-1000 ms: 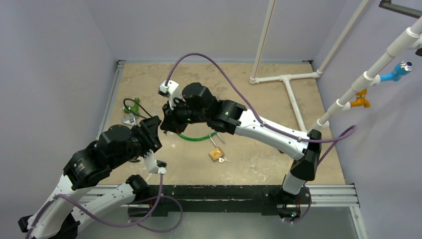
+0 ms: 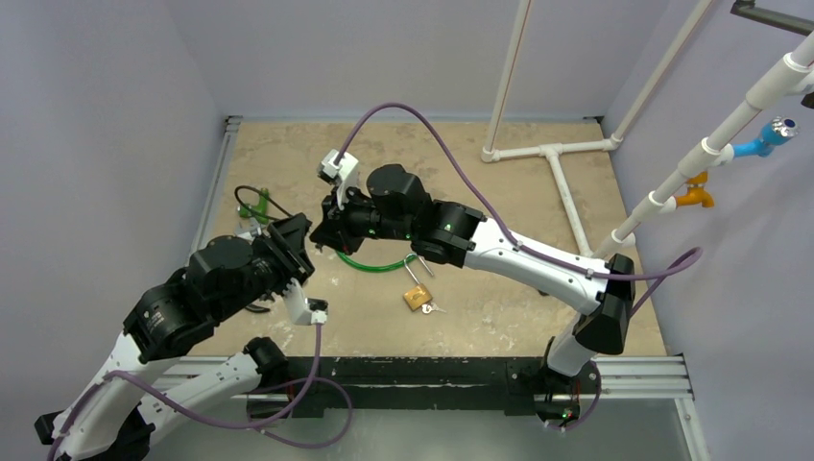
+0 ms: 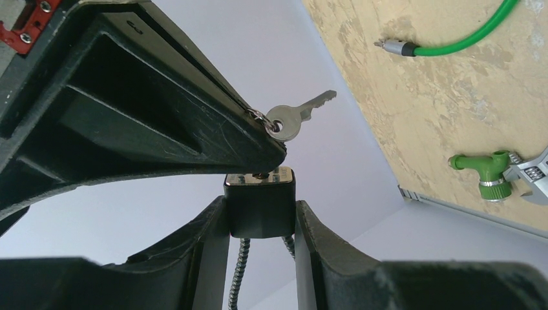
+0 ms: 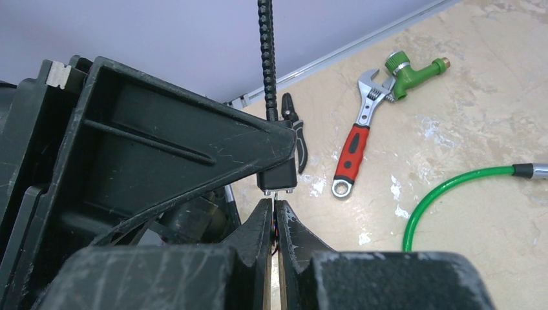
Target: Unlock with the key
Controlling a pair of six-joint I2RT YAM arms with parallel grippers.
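In the left wrist view, my left gripper holds a black lock body [image 3: 260,203] with a steel face and braided cable between its fingers. A key [image 3: 287,123] on a ring hangs at the tip of my right gripper, just above that lock. In the right wrist view, my right gripper is shut, its tips just at the lock body [image 4: 276,173]; what is between them is another key on that ring. In the top view, both grippers meet over the left-middle of the board.
A brass padlock [image 2: 417,297] with keys lies on the board. A green hose [image 4: 452,181], adjustable wrench [image 4: 352,152], green tap fitting [image 4: 413,74] and pliers [image 4: 298,142] lie beneath. White pipes with blue [image 2: 758,144] and orange taps [image 2: 693,196] run along the right.
The right arm has moved slightly right and toward the front in the top view. The left gripper has shifted a little to the right with it.
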